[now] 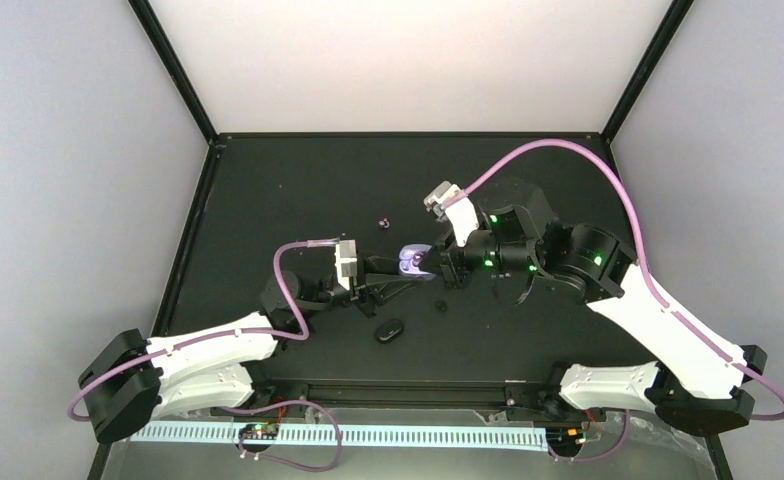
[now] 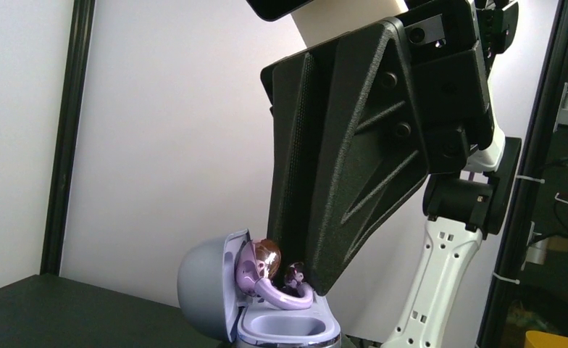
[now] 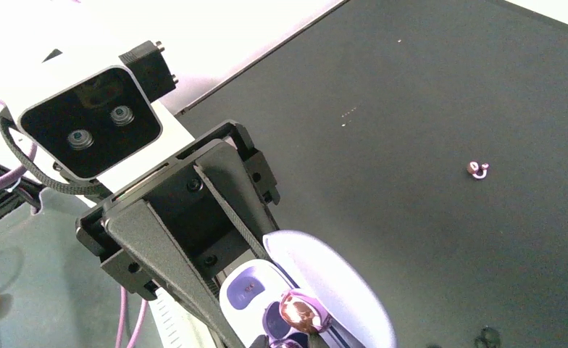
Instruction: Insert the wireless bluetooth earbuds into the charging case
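Note:
The lilac charging case point(image 1: 415, 261) is held up in my left gripper point(image 1: 401, 270), which is shut on it; its lid stands open. In the left wrist view an earbud point(image 2: 266, 270), glossy copper and pink with a curved band, rests at the open case near the lid. The fingertips of my right gripper come down around the earbud's small end in the right wrist view; whether they still grip it cannot be told. One oval slot point(image 2: 288, 325) of the case is empty. A second earbud point(image 3: 477, 170) lies alone on the black table.
On the table in front of the grippers lie a black oval object point(image 1: 389, 331) and a small dark piece point(image 1: 441, 306). Free table stretches behind both arms. The two grippers are very close together at the case.

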